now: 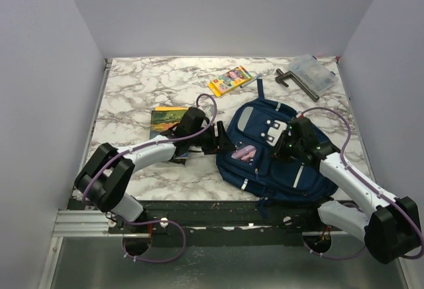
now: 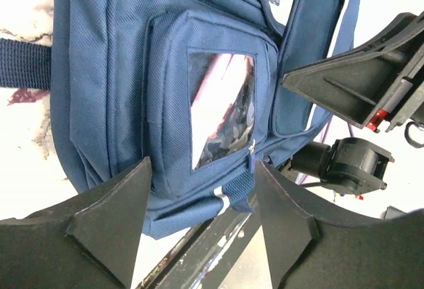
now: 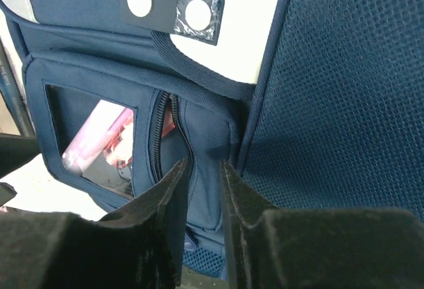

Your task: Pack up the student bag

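Note:
The navy backpack lies spread at the right. Its small front pocket has a clear window with pink items behind it, and the right wrist view shows a zip beside the window. My left gripper is part open over the pocket's outer side, nothing visible held. My right gripper is at the zip end of the pocket, its fingertips slightly apart; whether they grip anything is unclear.
A yellow pack, a clear case and a dark tool lie at the back. Books lie under the left arm. The back left is clear.

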